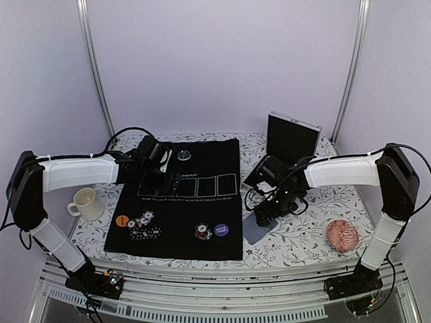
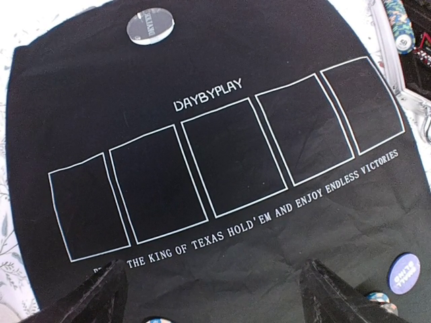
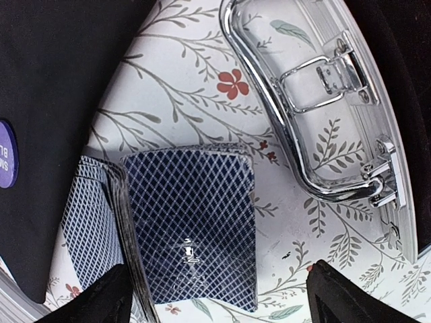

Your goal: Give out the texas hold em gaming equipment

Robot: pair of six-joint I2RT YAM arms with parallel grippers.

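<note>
A deck of blue-backed cards (image 3: pixel 192 222) lies on the floral cloth. Along its left side is a thin stack edge (image 3: pixel 128 235), and a further patterned card (image 3: pixel 87 222) lies beyond that. My right gripper is open over the deck, its fingers apart on either side; whether they touch cards I cannot tell. In the top view it partly covers the cards (image 1: pixel 256 232). Above the black mat (image 2: pixel 269 235) my left gripper stands open and empty. The mat's white card outlines are bare.
An opened case (image 1: pixel 291 138) stands behind the right arm, its metal handle (image 3: pixel 303 182) near the deck. Chips (image 1: pixel 143 229), a purple disc (image 1: pixel 221 230) and a clear disc (image 2: pixel 150 27) lie on the mat. A mug (image 1: pixel 86 204) and a red round piece (image 1: pixel 342 235) flank it.
</note>
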